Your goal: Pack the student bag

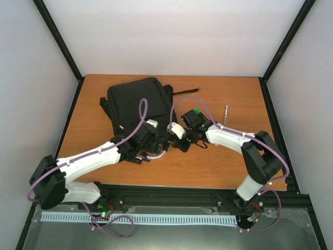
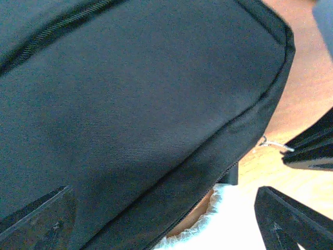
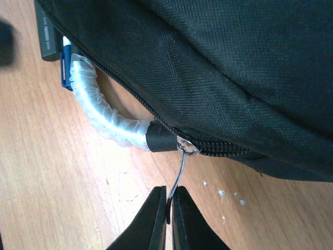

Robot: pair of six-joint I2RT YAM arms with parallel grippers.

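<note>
The black school bag [image 1: 136, 98] lies on the table left of centre. My right gripper is shut on the thin metal zipper pull [image 3: 178, 179], at the bag's edge beside its padded handle. In the left wrist view, my left gripper is open above the bag's zipped flap, its fingers [image 2: 52, 216] spread wide with nothing held between them. The zipper pull [image 2: 277, 146] and the tip of the right gripper show at the right there. Seen from the top, both grippers are close together at the bag's near right corner, and the arms hide part of it.
A clear-wrapped handle [image 3: 99, 107] curves beside the bag. A blue pen [image 3: 66, 62] and a dark marker [image 3: 48, 36] lie near it. A green-capped item [image 1: 196, 111] is partly behind the right arm, and a silver pen [image 1: 226, 114] lies farther right. The table's near right is clear.
</note>
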